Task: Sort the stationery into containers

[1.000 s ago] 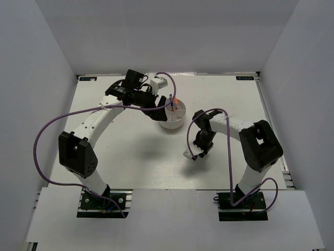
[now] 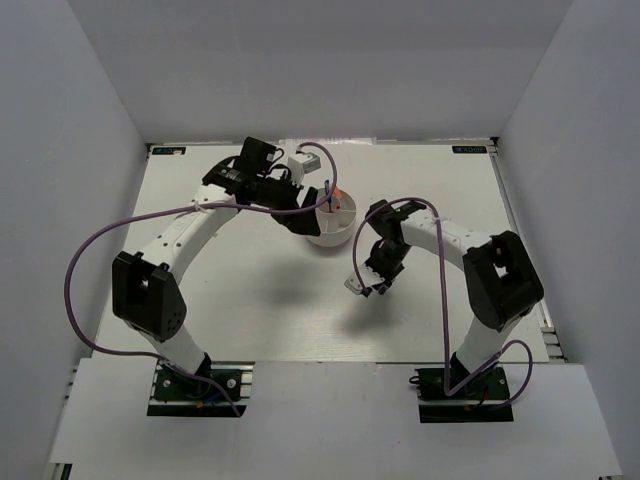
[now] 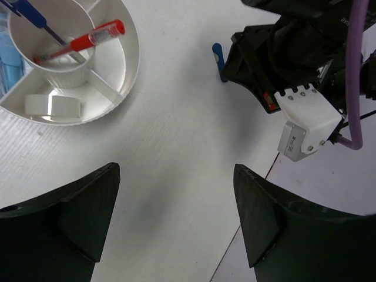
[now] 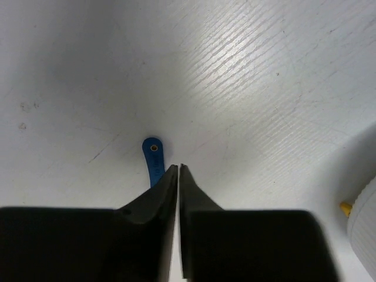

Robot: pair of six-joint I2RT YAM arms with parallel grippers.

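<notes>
A small blue stationery piece lies flat on the white table, and in the right wrist view point(image 4: 154, 155) my right gripper is over its lower end, fingertips close together; whether anything is between them I cannot tell. My left gripper stands open, empty, near the round divided container point(image 2: 342, 227). That container holds a red marker point(image 3: 103, 35) and a blue pen point(image 3: 32, 14) in its inner cup, with a white block point(image 3: 53, 106) and light-blue items in outer compartments.
The table point(image 2: 260, 285) is clear left of and in front of the container. A small yellow object point(image 4: 345, 207) shows by a white rounded wall at the right wrist view's right edge.
My right arm has moved slightly up and toward the back of the table in the top view. The left arm has shifted very slightly.
</notes>
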